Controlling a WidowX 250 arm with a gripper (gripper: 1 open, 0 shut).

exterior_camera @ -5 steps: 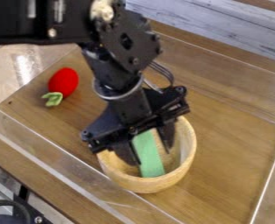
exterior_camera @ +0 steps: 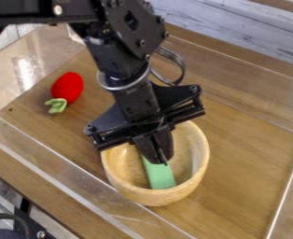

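My gripper (exterior_camera: 156, 147) hangs over a cream bowl (exterior_camera: 176, 192) near the table's front edge, with its fingertips just above or inside the bowl. A green block (exterior_camera: 160, 175) lies in the bowl below the fingertips. The fingertips look close together, and I see nothing held between them. The back of the bowl is hidden behind the gripper body.
A red vegetable with a green stem (exterior_camera: 67, 90), perhaps a pepper or radish, lies on the wooden table (exterior_camera: 243, 177) at the left. The table's right side is clear. A pale wall runs along the back.
The gripper dipped into the bowl and has since risen slightly, tilting a little. The green block remains in the bowl.
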